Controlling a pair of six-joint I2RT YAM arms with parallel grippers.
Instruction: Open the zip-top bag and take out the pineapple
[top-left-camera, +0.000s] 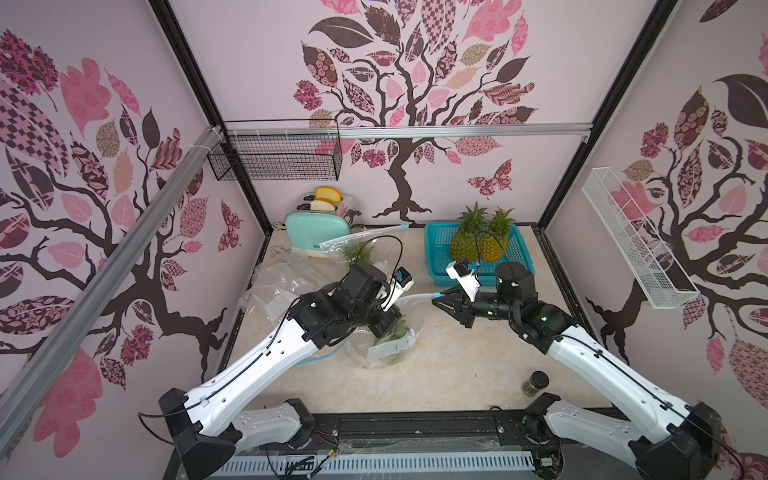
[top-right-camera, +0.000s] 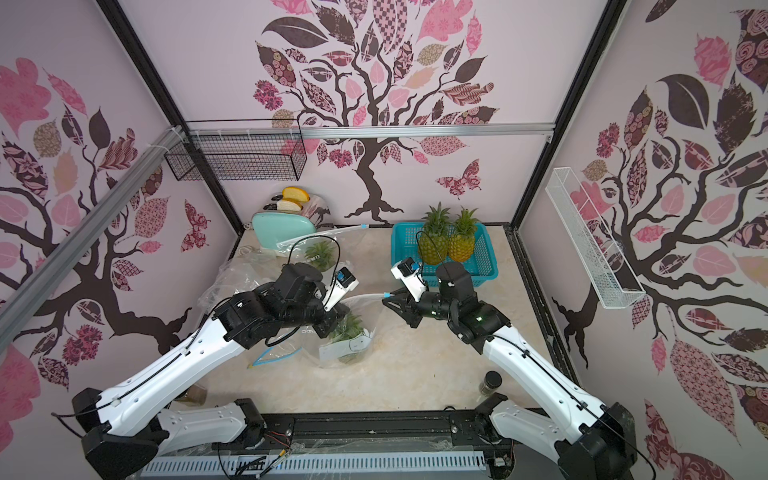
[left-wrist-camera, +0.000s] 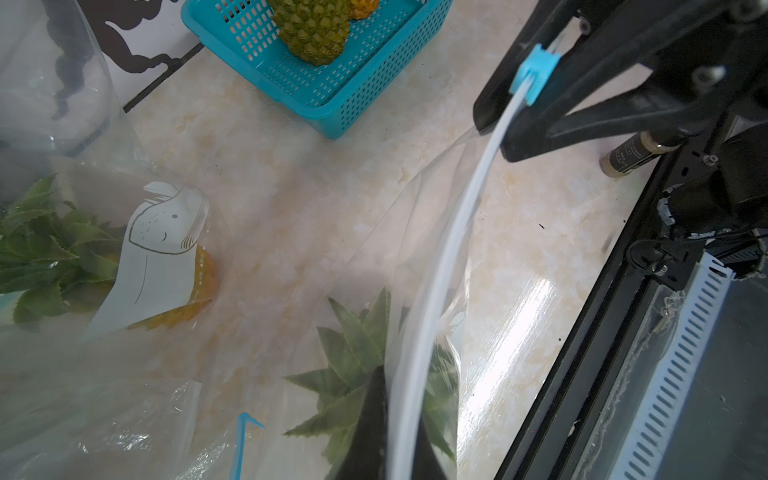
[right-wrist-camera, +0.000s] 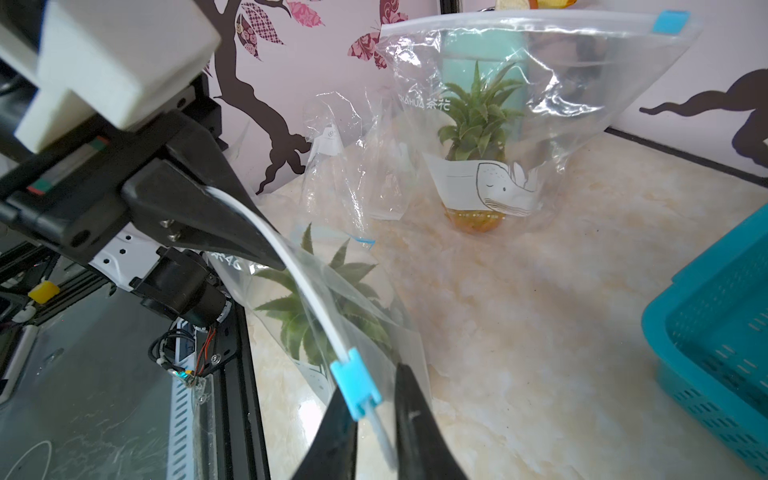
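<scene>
A zip bag (top-right-camera: 344, 348) with a pineapple (left-wrist-camera: 344, 344) inside stands in the middle of the table, its white zipper strip raised toward the right. My left gripper (top-left-camera: 388, 320) is shut on that strip near one end, as the left wrist view shows. My right gripper is around the strip's other end, at the blue slider (right-wrist-camera: 356, 384); its fingers are part open. Another bagged pineapple (right-wrist-camera: 480, 136) stands behind, left of centre.
A teal basket (top-left-camera: 440, 264) with two pineapples is at the back right. Crumpled bags (top-left-camera: 272, 292) lie at the left, and a jar (top-left-camera: 534, 382) at the front right. The front-centre table is clear.
</scene>
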